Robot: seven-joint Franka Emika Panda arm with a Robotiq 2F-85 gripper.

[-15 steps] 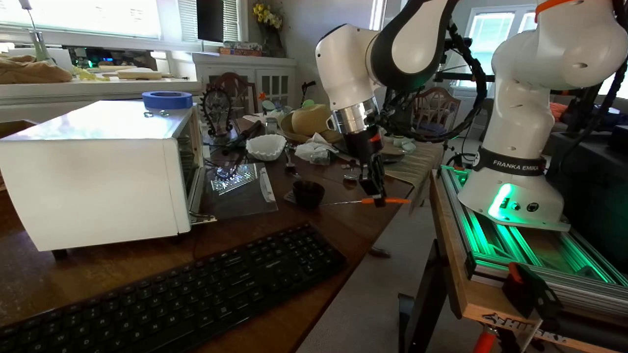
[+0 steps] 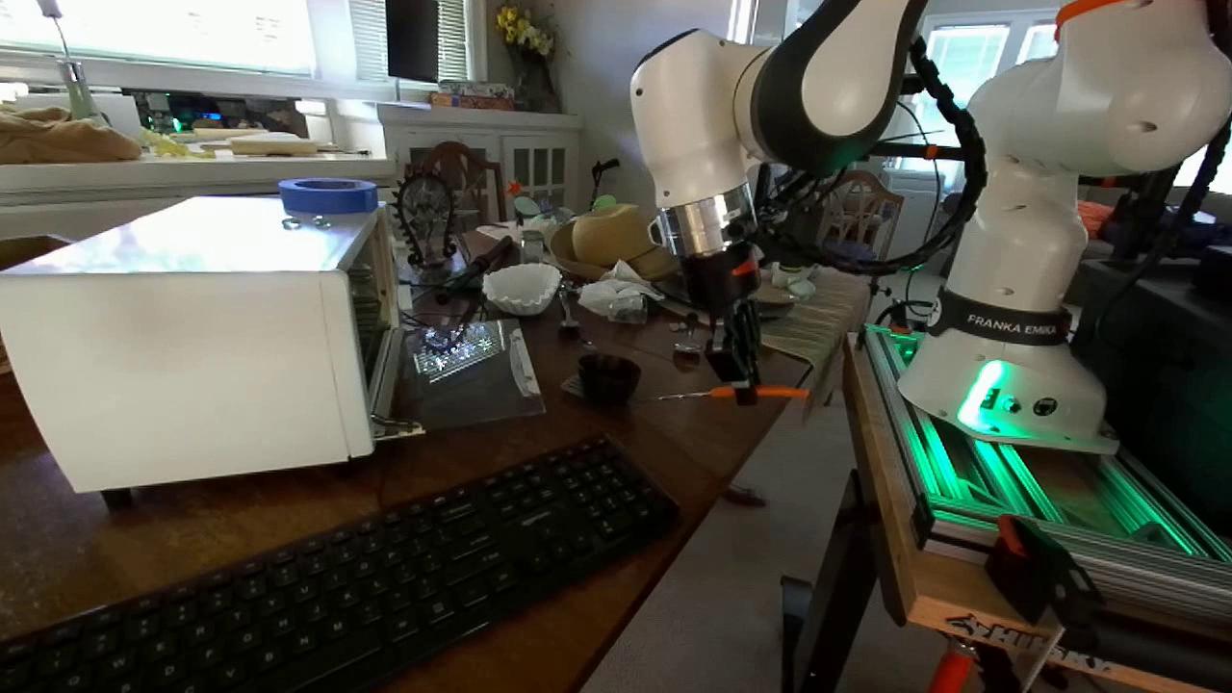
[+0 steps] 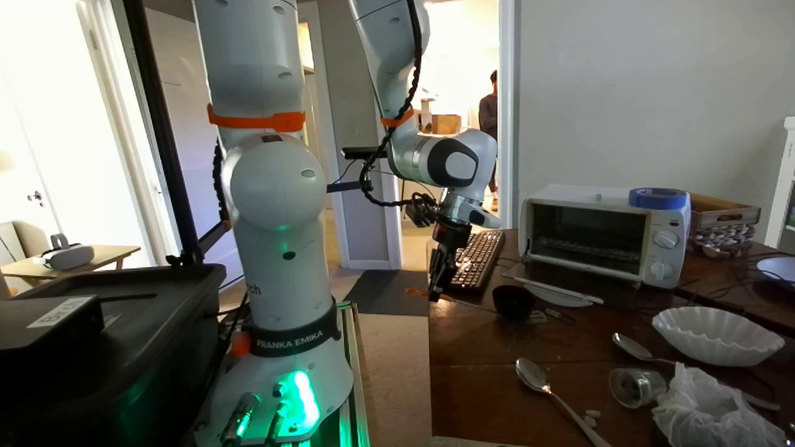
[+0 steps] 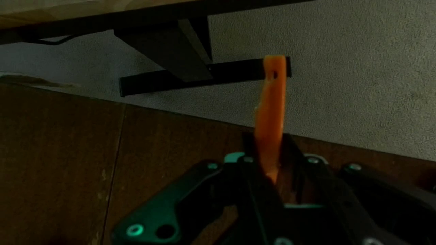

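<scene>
My gripper [image 2: 745,391] is shut on the orange handle [image 2: 776,393] of a thin metal-shafted tool. In the wrist view the orange handle [image 4: 270,110] rises between the dark fingers, its holed end reaching out past the table edge over the floor. The tool's shaft [image 2: 681,397] points toward a small dark bowl [image 2: 608,377] on the table; its tip is hard to make out. From the other side, the gripper [image 3: 436,294] hangs low at the table's edge, left of the dark bowl [image 3: 513,302]. Whether the tool touches the table, I cannot tell.
A black keyboard [image 2: 381,566] and a white toaster oven [image 2: 185,370] occupy the near and left table. Spoons [image 3: 533,375], a white fluted bowl [image 3: 715,335] and a glass jar [image 3: 637,387] lie farther along. Beyond the table edge is open floor.
The upper arm and wrist have shifted slightly to the right and the hand stands more upright. The orange tool moved a little to the right with the gripper, still held.
</scene>
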